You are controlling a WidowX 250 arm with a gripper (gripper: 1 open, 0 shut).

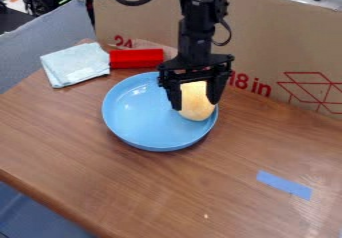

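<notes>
A blue plate [139, 117] rests on the wooden table [120, 182]. A pale yellow, rounded object [198, 104] lies on the plate's right part. My black gripper [194, 88] hangs over that object, one finger on either side of its upper part; whether the fingers touch it I cannot tell.
A red block [135, 58] and a folded light cloth [74, 64] lie at the back left. A cardboard panel [283, 52] stands along the back. A strip of blue tape [283, 185] is on the right. The front of the table is clear.
</notes>
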